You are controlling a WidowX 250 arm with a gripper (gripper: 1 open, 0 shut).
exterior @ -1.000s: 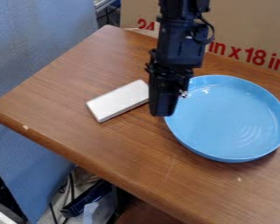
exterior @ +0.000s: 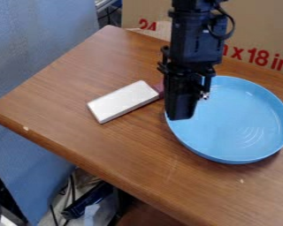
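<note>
A black robot arm comes down from the top of the view to my gripper, which hangs over the left part of a light blue plate on the wooden table. A white rectangular block lies on the table left of the plate and the gripper. A small dark red shape shows just behind the gripper, partly hidden. I cannot see whether the fingers are open or shut, or whether anything is between them.
A cardboard box stands behind the table. The table is clear at left and at front. Its left edge drops to a blue-grey surface, with cables and clutter below.
My gripper and arm have moved right, from beside the plate's left rim to over the plate. The block and plate look unmoved.
</note>
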